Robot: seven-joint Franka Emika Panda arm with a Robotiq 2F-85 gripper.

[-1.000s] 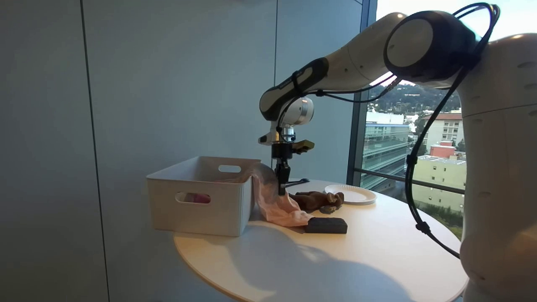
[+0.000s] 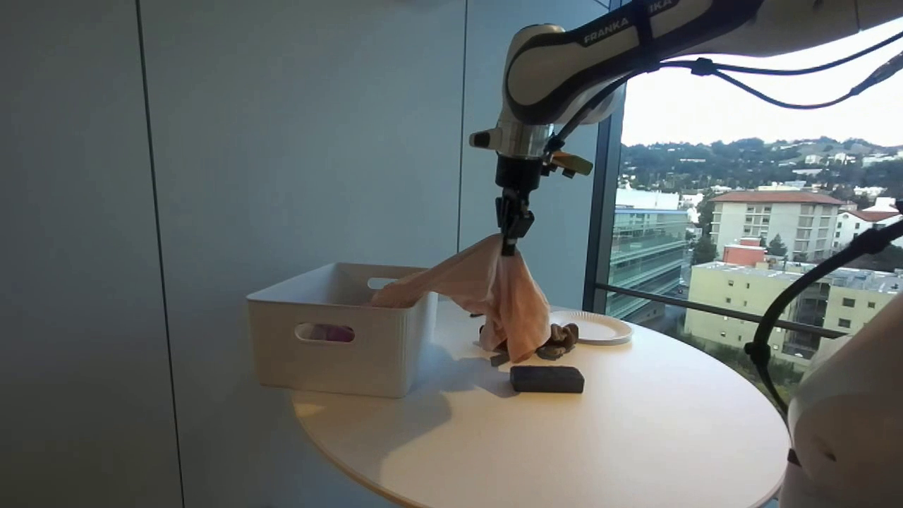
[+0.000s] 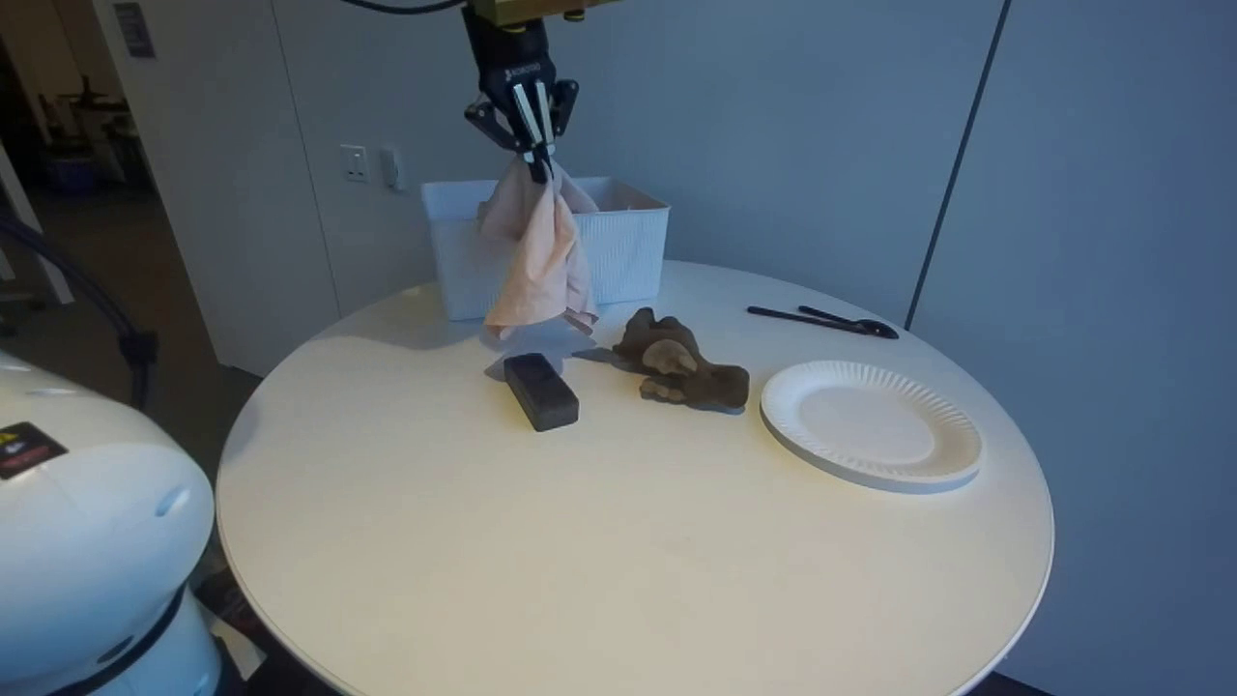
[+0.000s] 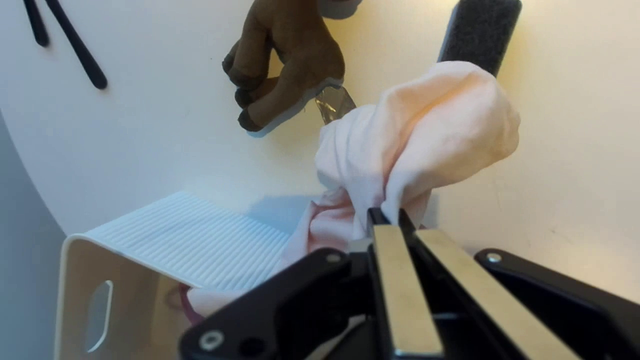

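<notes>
A pale pink cloth (image 2: 518, 309) hangs in folds from my gripper (image 2: 508, 247), which is shut on it above the table. One end of the cloth trails left over the rim of the white bin (image 2: 338, 364) and down inside; the other dangles clear of the tabletop. Seen from the second exterior view, the cloth (image 3: 542, 261) hangs in front of the bin (image 3: 632, 249). In the wrist view, bunched cloth (image 4: 444, 126) bulges out past the fingertips, and part of it runs down toward the bin (image 4: 192, 240). What else the bin holds is mostly hidden; something purple shows through its handle hole.
A dark eraser-like block (image 3: 541, 392) lies below and in front of the cloth. To its right are a brown plush toy (image 3: 696, 377), a white paper plate (image 3: 870, 423) and black utensils (image 3: 825, 323). The table's front half is clear.
My gripper has risen and moved right, away from the bin, lifting the cloth that lay on the table against the block. Its other end still reaches into the bin.
</notes>
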